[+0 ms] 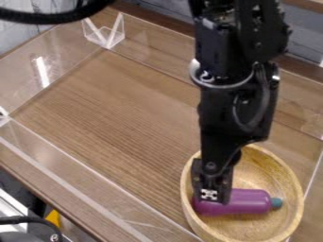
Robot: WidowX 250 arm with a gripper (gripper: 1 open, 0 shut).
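My black gripper (212, 184) hangs over the left part of a pale yellow bowl (285, 221) at the lower right, its tip down near a purple eggplant-like object (247, 202) with a teal end that lies in the bowl. The gripper is open; its tip partly hides the object's left end, and whether they touch I cannot tell.
The wooden surface (113, 123) is clear left of the bowl. A transparent bracket (104, 30) stands at the back left. Clear edging runs along the left side, and a black cable (25, 221) shows at the lower left.
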